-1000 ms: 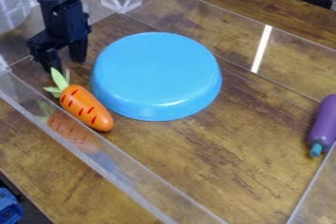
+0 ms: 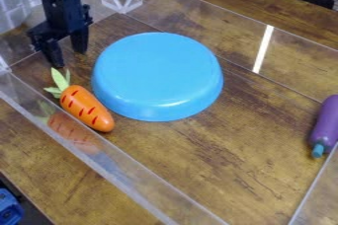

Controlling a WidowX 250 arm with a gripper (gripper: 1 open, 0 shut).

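My gripper point(image 2: 61, 41) hangs at the upper left, a dark shape near the clear wall; whether it is open or shut is hard to tell. Below it an orange toy carrot point(image 2: 85, 106) with pale green leaves lies diagonally on the wooden floor, left of a large upturned blue round object point(image 2: 157, 75), perhaps a bowl or lid.
A purple toy point(image 2: 326, 122), like an eggplant, lies at the far right. Clear plastic walls point(image 2: 128, 174) border the area. The wooden floor at centre right and lower middle is clear. Something blue point(image 2: 7, 207) sits at the bottom-left corner, outside the wall.
My gripper has risen slightly, away from the carrot's leaves. The carrot, the blue object and the purple toy have not visibly moved.
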